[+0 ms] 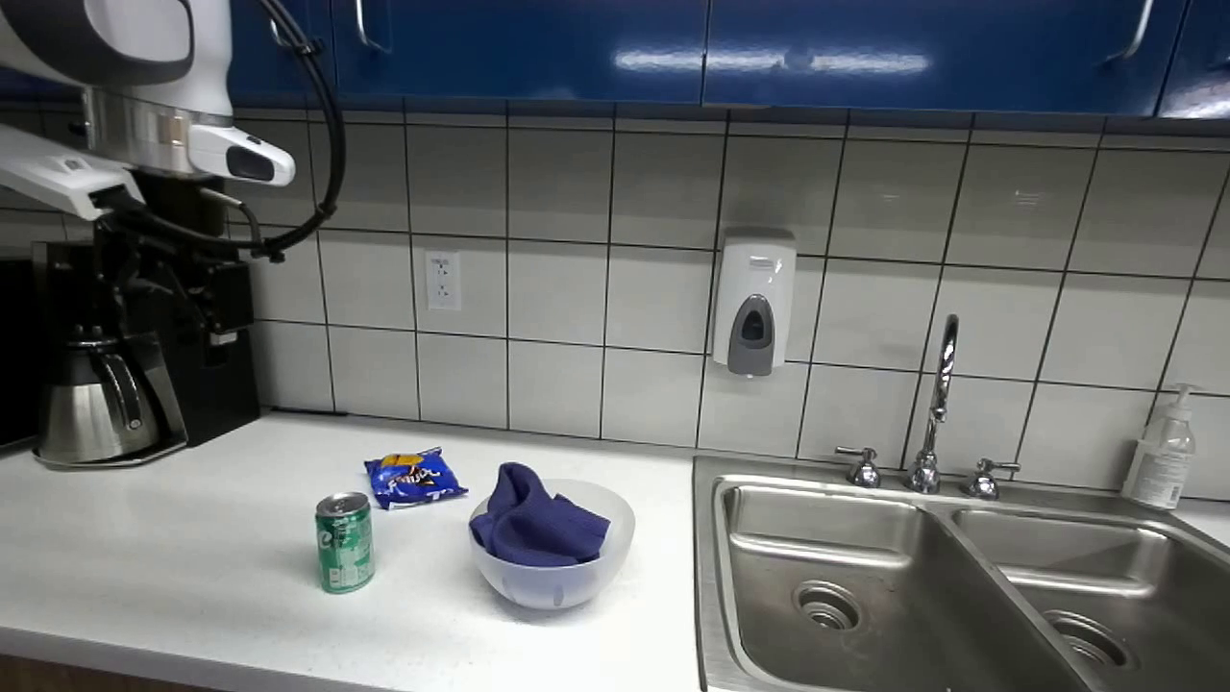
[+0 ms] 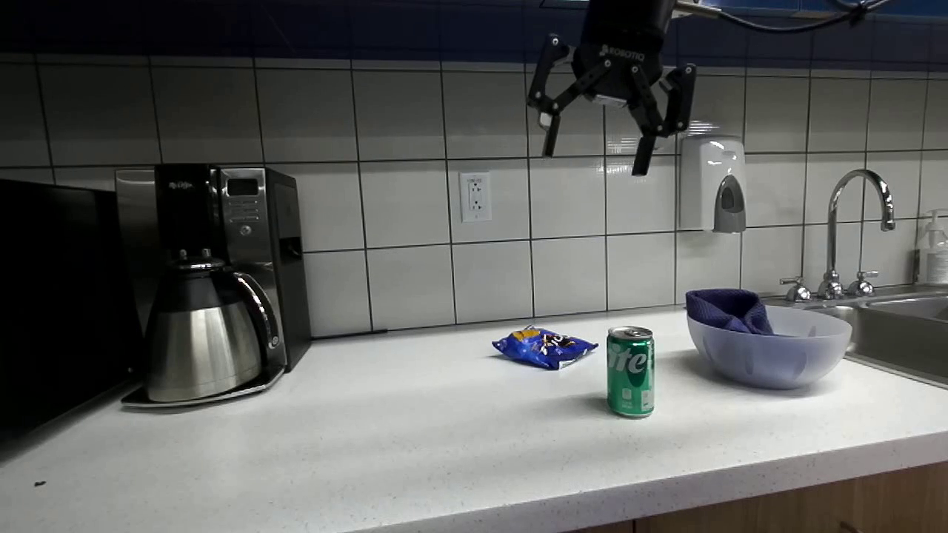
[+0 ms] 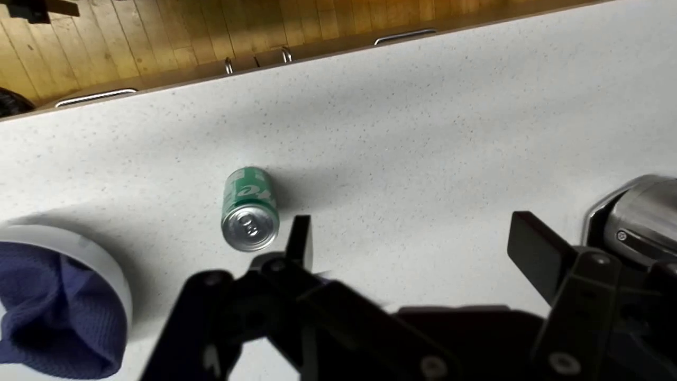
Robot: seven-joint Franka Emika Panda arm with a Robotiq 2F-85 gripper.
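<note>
High over the counter, my gripper (image 2: 593, 158) hangs open, its two fingers wide apart with nothing between them. Below it, a green soda can (image 2: 630, 373) stands upright; in the wrist view the can (image 3: 249, 209) lies beyond the left finger. A blue snack bag (image 1: 415, 478) rests flat behind the can, and my gripper hides most of it in the wrist view. The translucent bowl (image 1: 551, 583) sits to the right of the can in exterior view 1. A dark blue cloth (image 1: 538, 523) is bunched inside the bowl and rises above its rim.
A coffee maker (image 2: 286, 266) with a steel carafe (image 2: 204, 342) occupies the counter's left side. The double sink (image 1: 830, 542) and faucet (image 1: 940, 404) are on the right. Blue cabinets (image 1: 519, 46) overhang the back. Open counter lies between carafe and can.
</note>
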